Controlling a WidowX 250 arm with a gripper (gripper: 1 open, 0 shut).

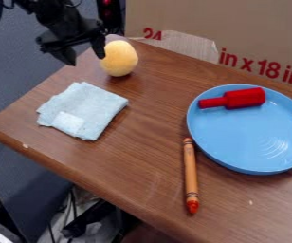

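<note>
My black gripper (85,51) hangs over the back left corner of the table, just left of and slightly above a pale yellow egg-shaped object (119,59); whether its fingers are open or shut is hard to tell. A folded light cloth (82,111) lies on the left of the table. A blue plate (250,147) on the right holds a red cylinder with a handle (244,98). An orange crayon (191,178) lies beside the plate.
A cardboard box (231,33) stands behind the wooden table (123,171). The middle and front left of the table are clear. The table's left edge drops to a grey floor area.
</note>
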